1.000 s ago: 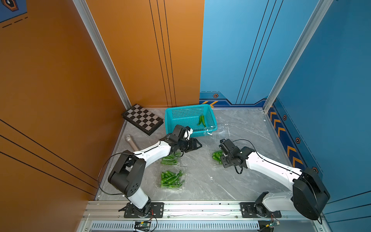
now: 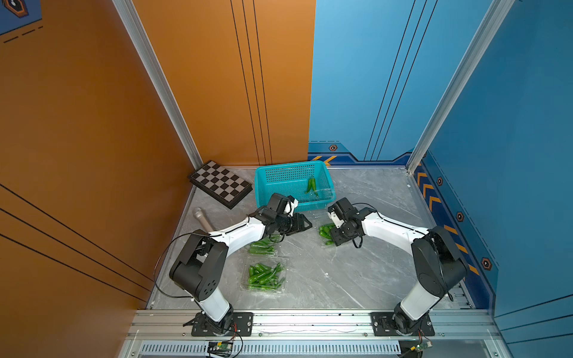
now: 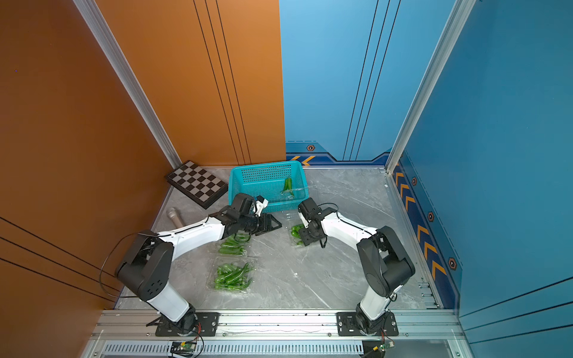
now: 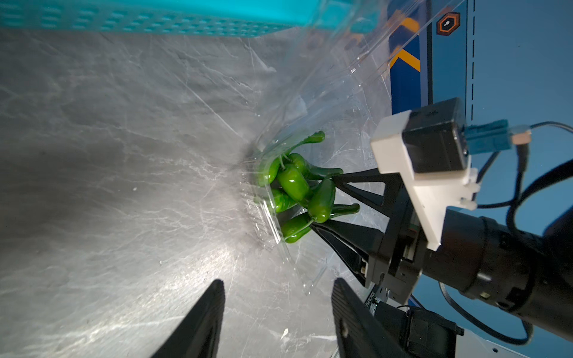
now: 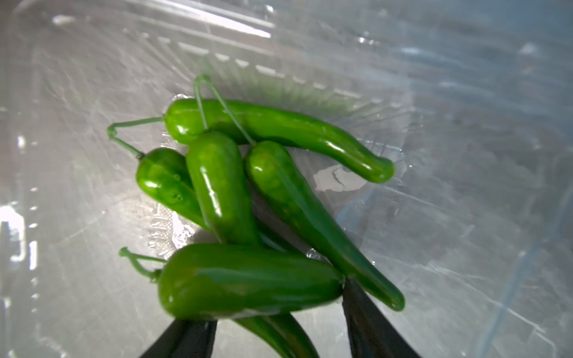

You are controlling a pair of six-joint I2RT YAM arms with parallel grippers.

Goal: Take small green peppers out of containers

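Note:
A clear lidded container (image 4: 262, 229) of green peppers (image 4: 292, 182) stands on the grey table, its lid raised. My right gripper reaches into it, fingers apart around the upper peppers. In the right wrist view, one large pepper (image 5: 238, 280) lies crosswise at the fingertips, overlapping the left finger; whether both fingers touch it is unclear. My left gripper (image 2: 305, 222) hovers open and empty left of this container. Two peppers (image 2: 311, 185) lie in the turquoise basket (image 2: 262, 191) behind. Two more pepper containers stand at left, one near (image 2: 244, 274), the other (image 2: 253, 251) partly under my left arm.
A checkered board (image 2: 220, 183) and a rolling-pin-like cylinder (image 2: 203, 219) lie at the left. The raised clear lid (image 4: 334, 89) leans toward the basket's right front corner. The table's front middle and right are bare.
My right gripper has moved left and slightly back over the pepper container, and the right arm has swung inward. The left arm has barely moved.

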